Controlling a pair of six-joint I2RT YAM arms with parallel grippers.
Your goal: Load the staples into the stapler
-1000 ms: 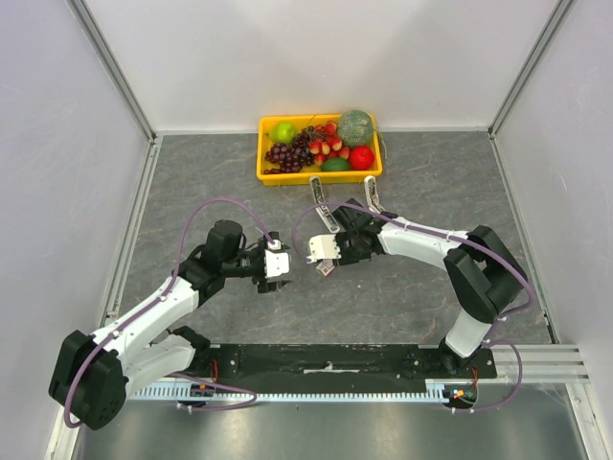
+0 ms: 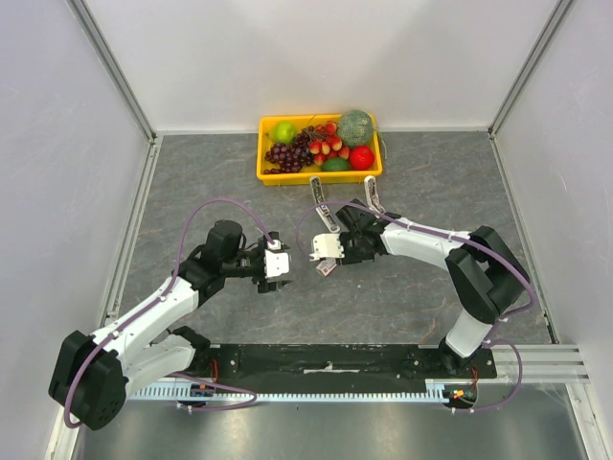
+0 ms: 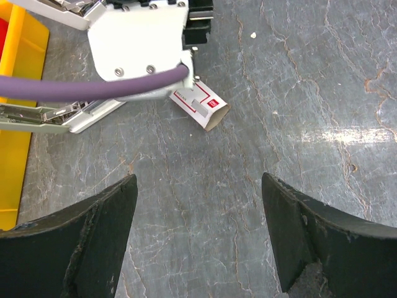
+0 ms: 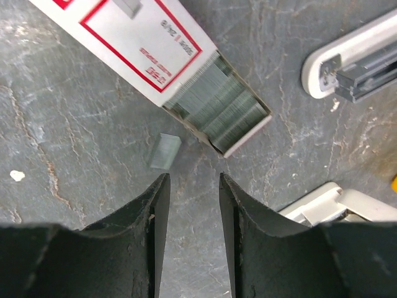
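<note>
The white and red staple box (image 4: 152,46) lies on the table with its end open, rows of grey staples (image 4: 218,102) showing inside. A short loose staple strip (image 4: 165,151) rests beside it, just beyond the fingertips of my right gripper, which is open and empty. Two long white stapler pieces with metal channels, one (image 2: 324,204) left and one (image 2: 373,195) right, lie behind the right gripper; whether they join is hidden. My left gripper stands open over bare table, left of the box (image 3: 200,104).
A yellow crate (image 2: 262,176) of toy fruit stands at the back, behind the stapler pieces. Bare grey table (image 2: 192,163) stretches on both sides and in front. My right arm's white body (image 3: 139,46) hides part of the box in the left wrist view.
My right gripper has shifted only slightly over the staple box, covering and uncovering a little of it. The left arm, stapler pieces and crate look unmoved.
</note>
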